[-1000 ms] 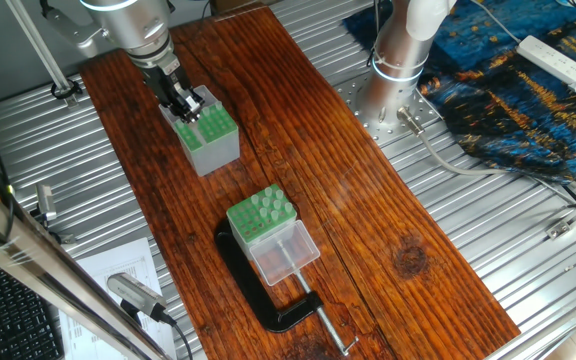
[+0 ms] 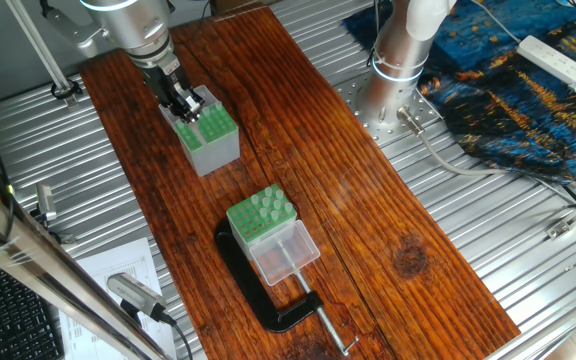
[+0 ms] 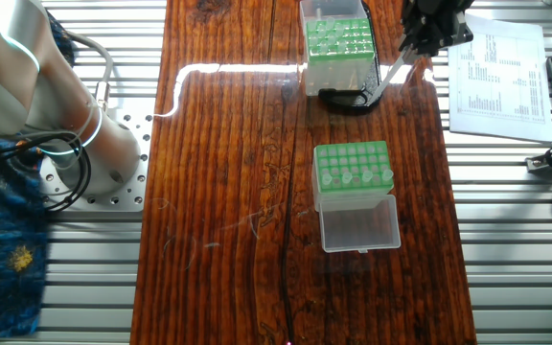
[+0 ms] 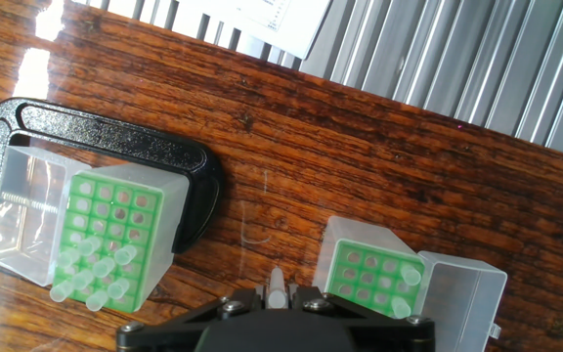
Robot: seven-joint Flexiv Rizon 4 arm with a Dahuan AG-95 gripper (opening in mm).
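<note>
My gripper is shut on a slim translucent tip [image 4: 278, 278], which points away from the fingers. In exterior view 2 the gripper [image 3: 412, 40] hangs at the upper right with the tip [image 3: 391, 77] slanting down beside the clamped box. A clear box with a green rack [image 4: 106, 220] stands at left in the wrist view, several tips in its holes. The other green-racked box [image 4: 368, 266] is at right, with several tips along one row. In exterior view 1 my gripper [image 2: 190, 108] overlaps the far box [image 2: 213, 150]; both lids are open.
A black clamp [image 2: 253, 285] curves round the near box, its silver screw [image 2: 330, 325] reaching toward the front. One open lid [image 2: 286, 252] lies over the clamp side. My own arm's base [image 2: 383, 105] is at the back right. Bare wood [image 2: 368, 220] is clear on the right.
</note>
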